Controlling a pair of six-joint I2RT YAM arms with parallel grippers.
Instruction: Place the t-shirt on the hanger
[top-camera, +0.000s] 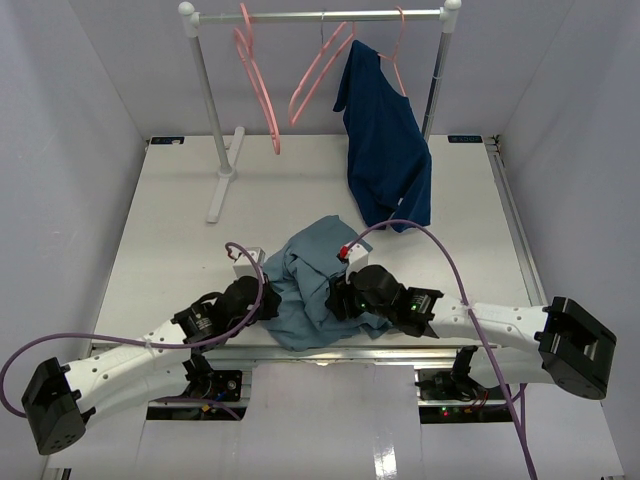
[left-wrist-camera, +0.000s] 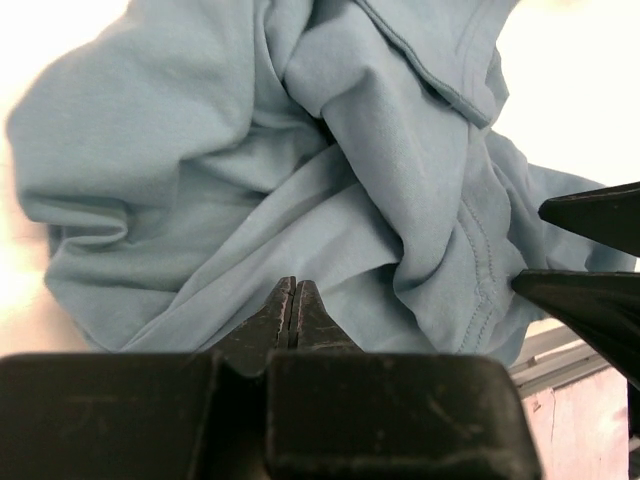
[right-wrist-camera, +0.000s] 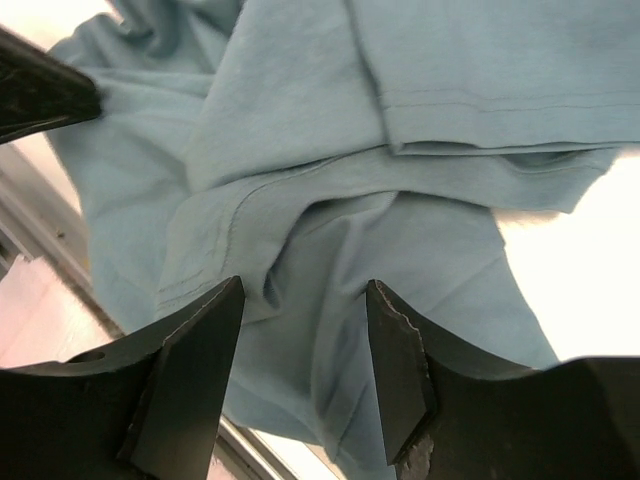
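Note:
A grey-blue t-shirt (top-camera: 315, 260) lies crumpled on the front of the white table, below the rack. My left gripper is over its left part, fingertips together, nothing visible between them. My right gripper is over its right part with the fingers apart and cloth beneath; whether it touches the shirt is unclear. Pink hangers (top-camera: 258, 80) hang from the rack's bar (top-camera: 280, 17), one in the middle tilted.
A navy shirt (top-camera: 385, 150) hangs on a pink hanger at the right of the rack. The white rack foot (top-camera: 225, 180) stands at back left. Bare table (top-camera: 160, 240) lies left and right of the shirt.

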